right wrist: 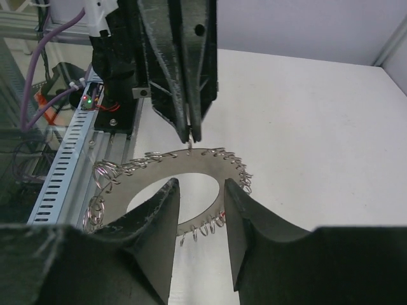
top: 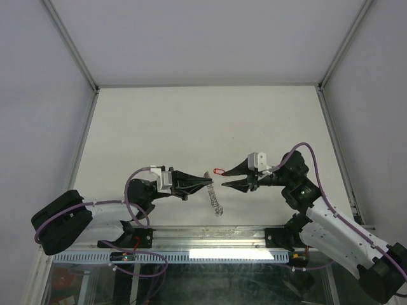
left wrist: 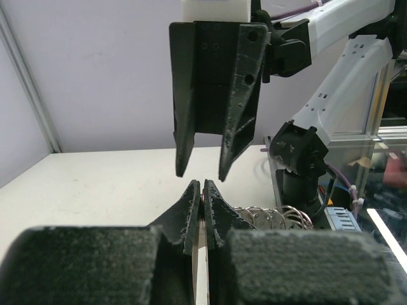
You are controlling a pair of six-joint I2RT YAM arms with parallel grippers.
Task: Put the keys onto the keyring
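Observation:
A thin metal plate edged with small wire coils (top: 215, 202), apparently the keyring, hangs below my left gripper (top: 210, 181). That gripper is shut on its upper edge, as the coiled plate (right wrist: 219, 166) shows in the right wrist view; the pinch itself is tiny. Facing it from the right, my right gripper (top: 224, 179) stands open; its gap, bare in the left wrist view, holds nothing. A small red piece (top: 219, 171) shows beyond the fingertips in the top view, maybe a key or tag. I cannot make out separate keys.
The white table (top: 159, 127) is bare behind both arms. A metal rail (top: 210, 234) runs along its front edge, close below the hanging plate. Grey walls stand at the left, right and back.

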